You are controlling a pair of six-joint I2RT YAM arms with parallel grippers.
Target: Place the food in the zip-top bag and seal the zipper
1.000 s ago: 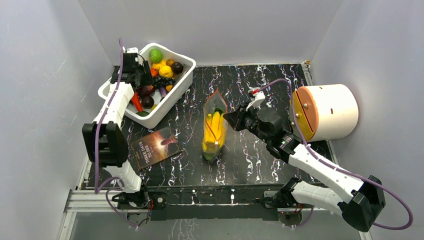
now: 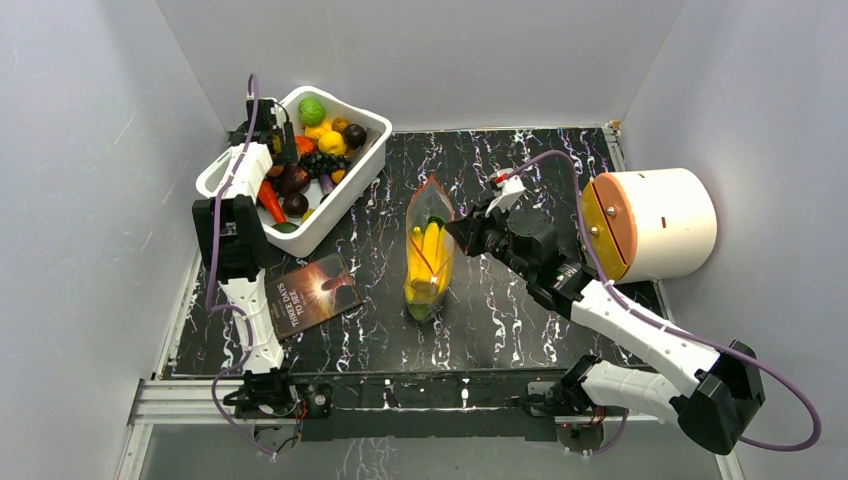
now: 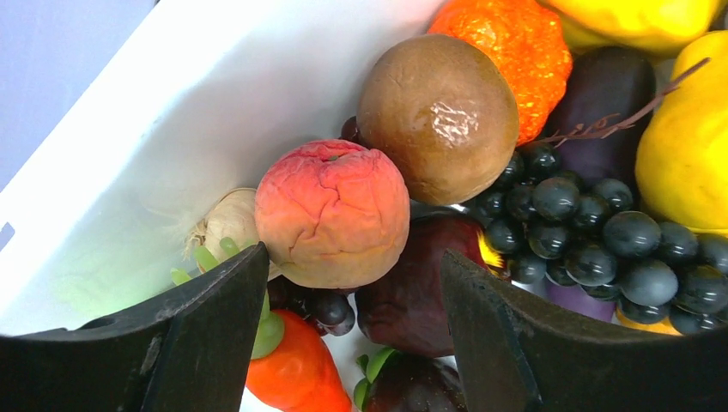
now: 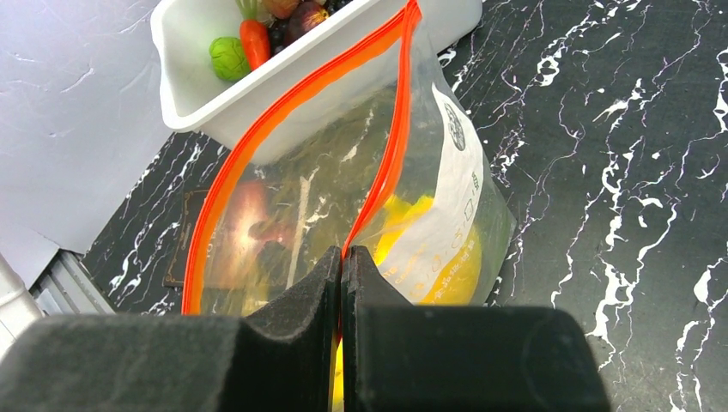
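Observation:
The clear zip top bag [image 2: 428, 250] stands mid-table with its orange-edged mouth spread and yellow food [image 2: 425, 258] inside. My right gripper is shut on one orange zipper edge [image 4: 384, 176] of the bag, and the other edge arches free to the left. Over the white bin of food, my left gripper is open. A wrinkled red and peach fruit [image 3: 335, 215] lies just ahead of its fingertips, nearer the left one, with a brown round fruit [image 3: 438, 116] beyond. Nothing is held between the left fingers.
The white bin [image 2: 350, 200] holds dark grapes [image 3: 592, 232], a carrot and several other foods. A book [image 2: 312, 297] lies in front of it. To the right stands a white and orange cylinder [image 2: 660, 225]. Bare tabletop surrounds the bag.
The left arm's elbow has swung right and its gripper has shifted slightly over the bin. My right arm and the bag have stayed almost still.

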